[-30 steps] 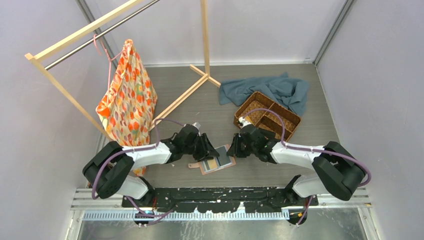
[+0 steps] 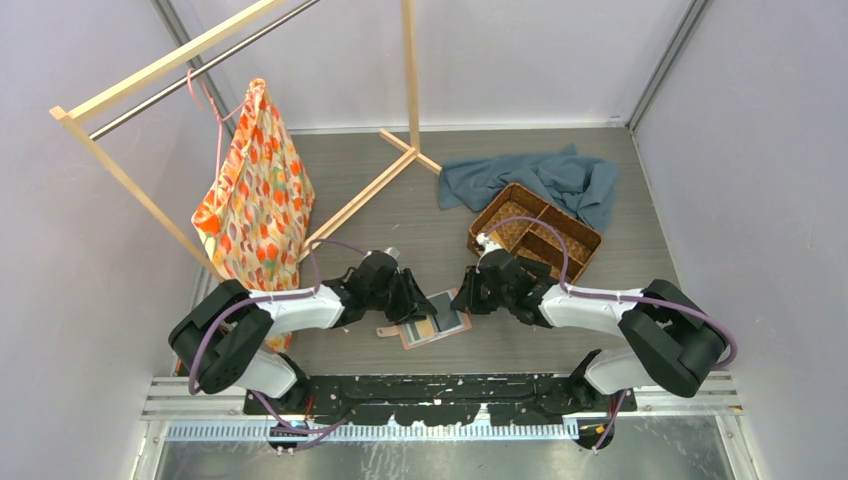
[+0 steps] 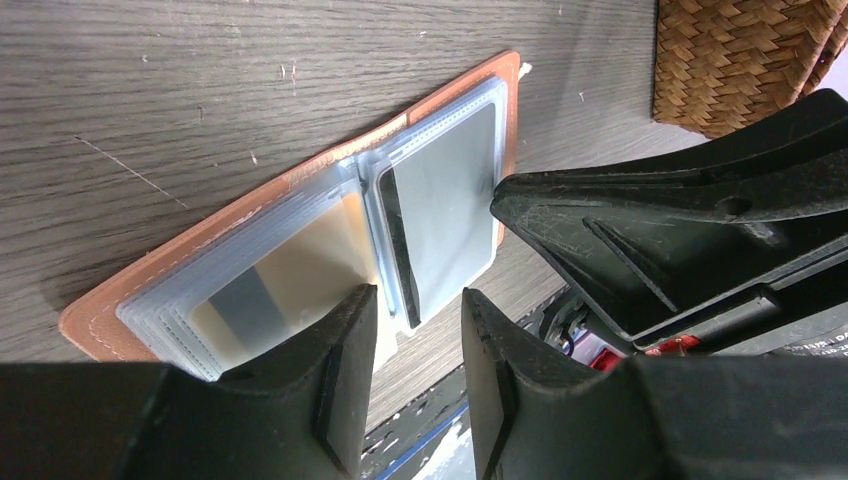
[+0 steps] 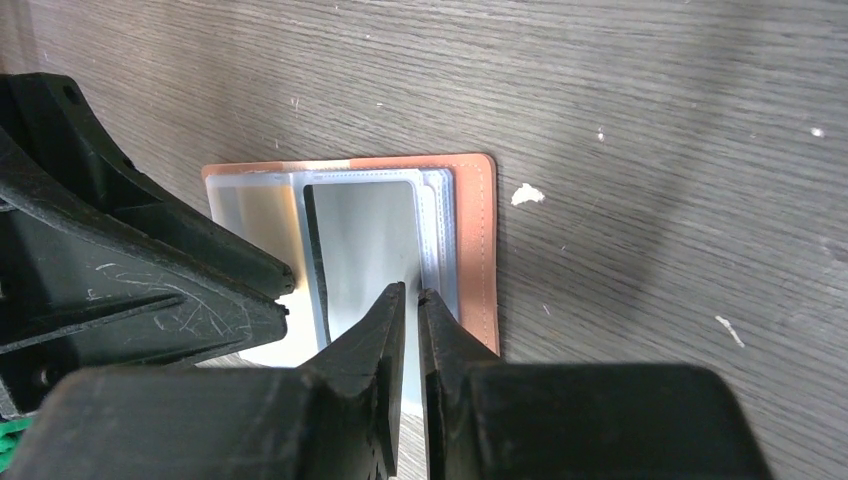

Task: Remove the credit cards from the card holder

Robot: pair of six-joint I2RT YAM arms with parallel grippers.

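The open card holder [image 2: 434, 318] lies on the table between the grippers, tan-edged, with clear sleeves holding pale, grey-striped and grey-blue cards [image 3: 436, 205]. In the left wrist view, my left gripper stands partly open over the sleeves, with a gap between its fingertips. My right gripper is nearly closed on the right-hand sleeve edge and card of the holder, in the right wrist view; exactly what lies between the tips is hard to see.
A woven divided basket [image 2: 533, 228] and a blue cloth [image 2: 530, 175] sit at the back right. A wooden rack [image 2: 411, 80] with hanging patterned fabric [image 2: 255, 200] stands at the left.
Both arms have shifted very slightly in the top view; the holder lies in the same place.
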